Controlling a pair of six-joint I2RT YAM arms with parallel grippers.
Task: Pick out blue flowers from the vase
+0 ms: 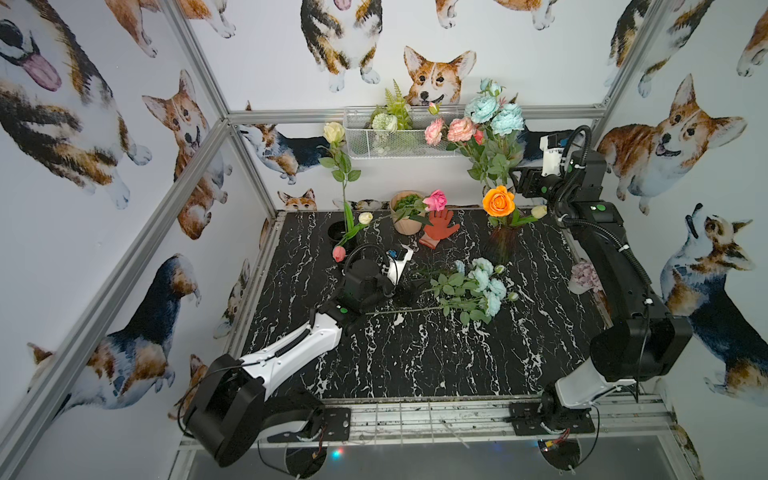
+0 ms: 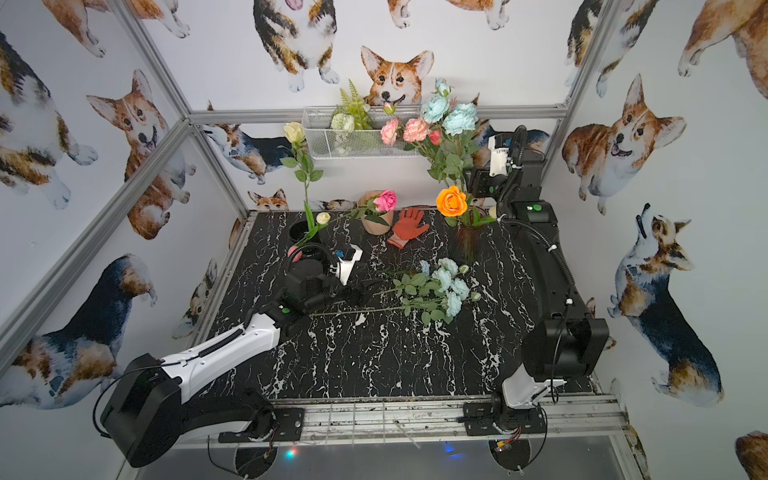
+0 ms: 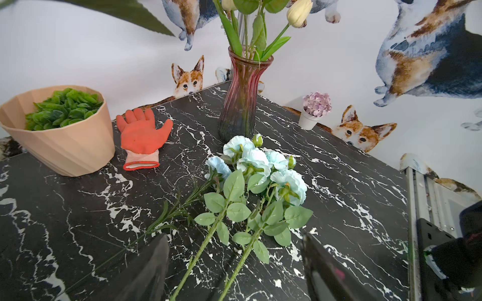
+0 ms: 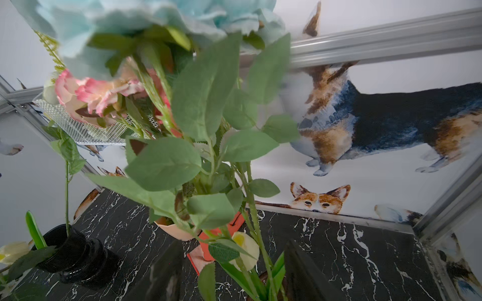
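Observation:
Tall blue flowers (image 1: 507, 118) stand in the pinkish glass vase (image 3: 238, 105), together with pink roses (image 1: 461, 129), an orange rose (image 1: 498, 201) and white tulips (image 3: 299, 12). At the right of that bunch, above the vase, is my right gripper; its fingers are apart, and green stems (image 4: 254, 220) run down through the space between them. Other blue flowers (image 3: 255, 161) lie on the black table, their stems pointing toward my left gripper. The left one is open low over the table, with two stems in view between its fingers, not gripped.
A black pot (image 4: 85, 255) with a pale yellow rose, a peach planter (image 3: 65, 135) and a red glove (image 3: 145, 134) stand or lie behind the left arm. A wire basket (image 1: 360, 142) hangs at the back. The front table is clear.

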